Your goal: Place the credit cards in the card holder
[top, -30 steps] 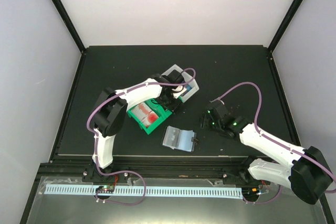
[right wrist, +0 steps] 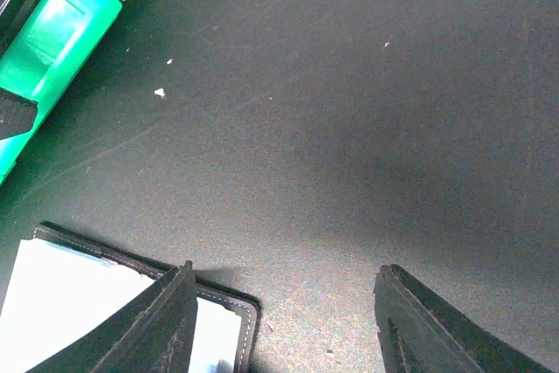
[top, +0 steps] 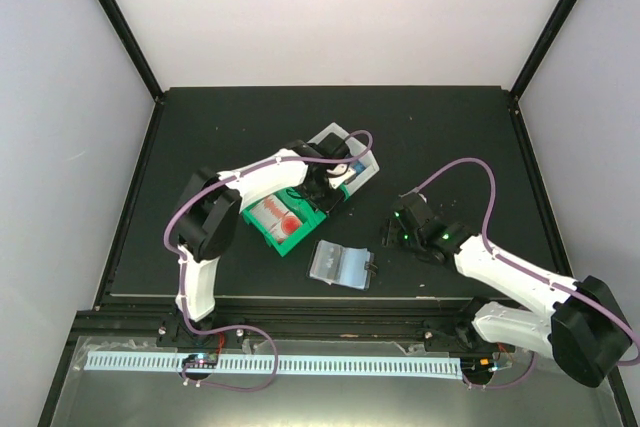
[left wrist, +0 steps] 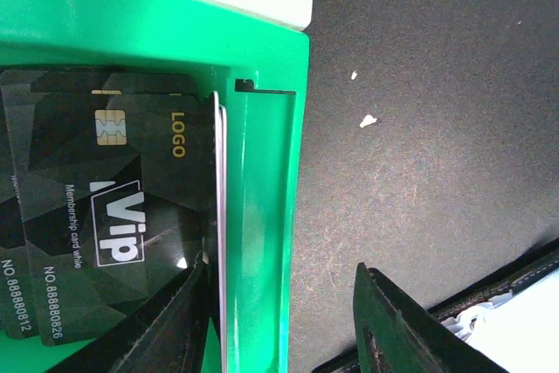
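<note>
A green tray [top: 280,243] holds cards; in the left wrist view, black Vip cards [left wrist: 105,207] lie in it, one standing on edge along its right wall. My left gripper is over that edge card, part open, one finger at the card, the other outside the tray. The open card holder [top: 340,265], with clear sleeves, lies below the tray and shows at lower left in the right wrist view. My right gripper stands open above and beside the holder, nothing between its fingers.
A white tray [top: 365,169] adjoins the green tray at the back. The dark table [top: 440,127] is clear at the back right and left. The left arm hides part of both trays.
Very little has changed in the top view; both arms stay in almost the same places, with at most a slight shift of the right arm.
</note>
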